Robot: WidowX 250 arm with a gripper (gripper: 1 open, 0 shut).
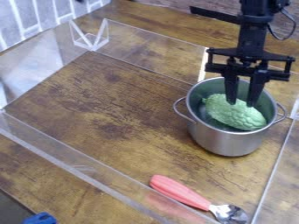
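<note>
A steel pot (222, 136) with two side handles stands on the wooden table at the right, a pale green bumpy vegetable (228, 111) lying inside it. My black gripper (243, 96) hangs over the pot with its fingers parted, their tips reaching down to the top of the vegetable; I cannot tell whether they touch it.
A red-handled spoon (179, 192) lies in front of the pot. Clear plastic walls edge the wooden table (100, 105), whose left and middle are bare. A blue object (41, 218) is at the bottom left corner.
</note>
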